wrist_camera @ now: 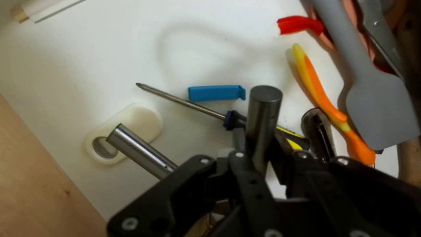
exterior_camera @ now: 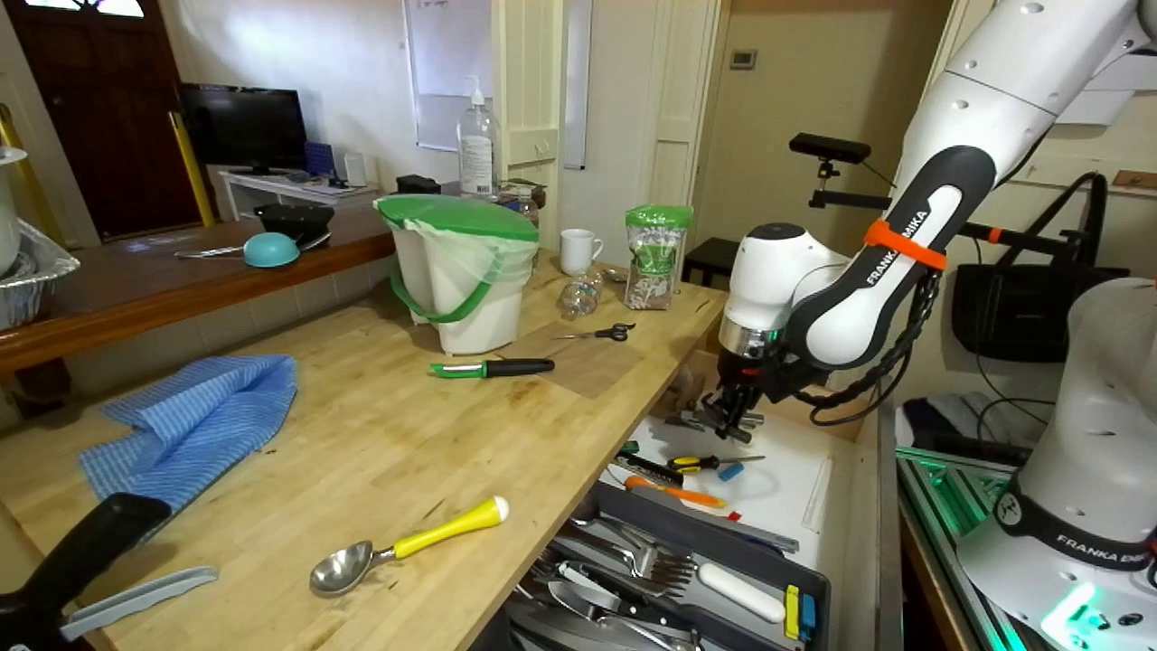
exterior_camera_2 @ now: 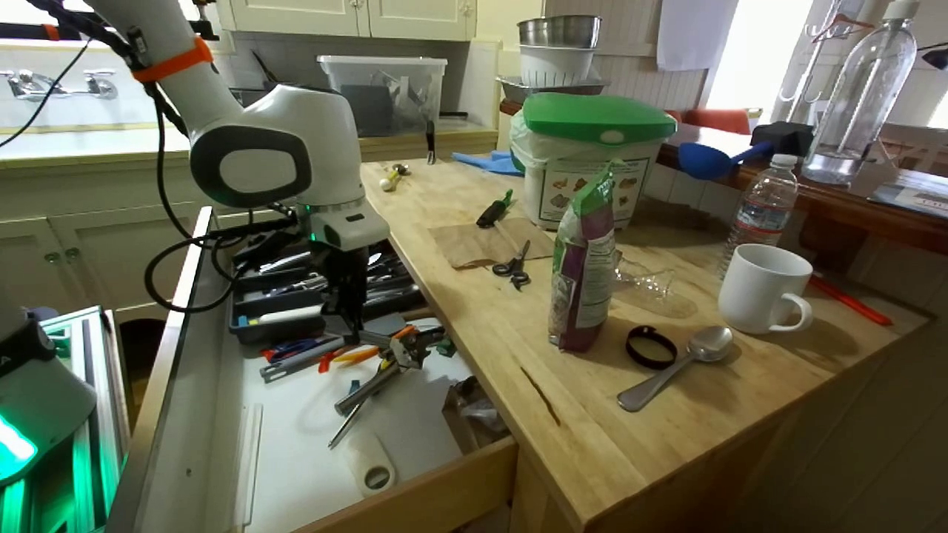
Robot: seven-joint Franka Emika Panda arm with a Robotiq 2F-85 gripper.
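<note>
In the wrist view, my gripper is shut on one round handle of a metal two-handled tool point(wrist_camera: 263, 114), which looks like a can opener. Its second handle point(wrist_camera: 138, 149) sticks out to the left. Exterior view 2 shows my gripper point(exterior_camera_2: 355, 333) over the drawer, with the tool point(exterior_camera_2: 378, 389) at its fingers. From exterior view 1, the gripper point(exterior_camera: 734, 418) is low inside the drawer beside the counter edge. The dark fingers hide part of the tool, and its height above the drawer floor is hard to judge.
Below lie a screwdriver point(wrist_camera: 181, 102), a blue clip point(wrist_camera: 216, 92), a pale hollow-ended object point(wrist_camera: 124, 132), an orange-yellow tool point(wrist_camera: 317, 87) and a grey spatula point(wrist_camera: 379, 106). A cutlery tray point(exterior_camera: 803, 559) fills the near drawer. The wooden counter point(exterior_camera: 412, 434) borders it.
</note>
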